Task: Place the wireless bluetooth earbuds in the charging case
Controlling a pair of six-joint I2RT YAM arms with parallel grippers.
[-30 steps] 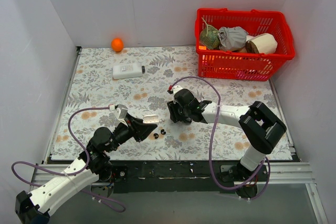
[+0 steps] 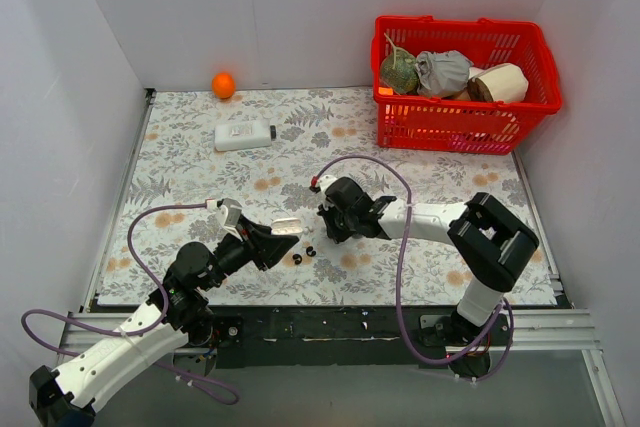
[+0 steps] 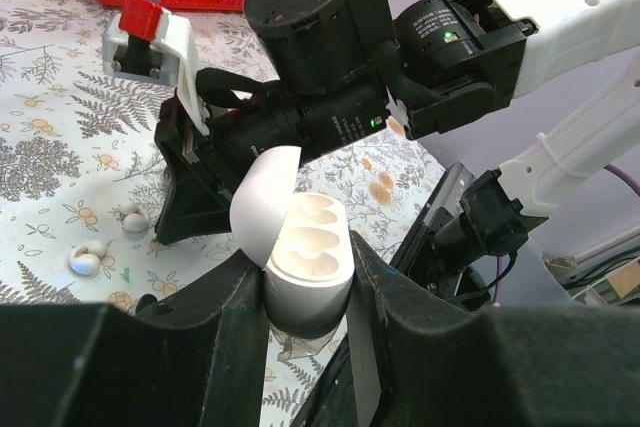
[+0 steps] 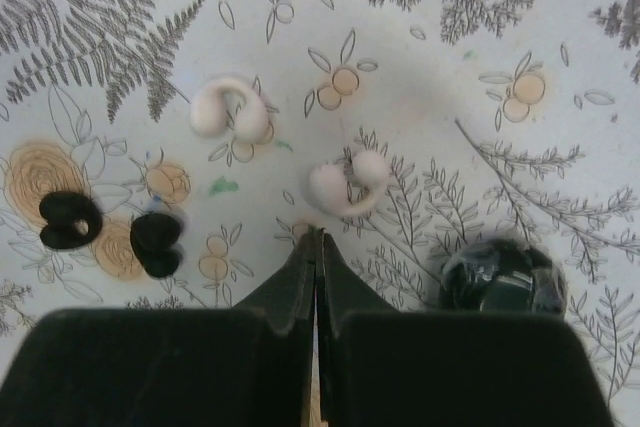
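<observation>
The white charging case (image 3: 312, 247), its lid raised and its rounded slots showing, is gripped upright by my left gripper. From above, the case (image 2: 286, 226) is at the tip of the left arm. Two white clip-shaped earbuds lie apart on the cloth in the right wrist view: one earbud (image 4: 210, 114) upper left, the other earbud (image 4: 328, 187) near the centre. My right gripper is shut, nothing visible between its fingers; its tips appear just below the central earbud in that view. Whether they touch it I cannot tell.
Two black clip-shaped earbuds, one (image 4: 62, 238) beside the other (image 4: 156, 261), lie to the left. A dark glossy object (image 4: 505, 282) sits at the right. A white bottle (image 2: 244, 135), an orange (image 2: 223, 85) and a filled red basket (image 2: 450, 123) stand farther back.
The right arm has shifted slightly left and towards the front edge in the top view. The left arm and the case have stayed in place.
</observation>
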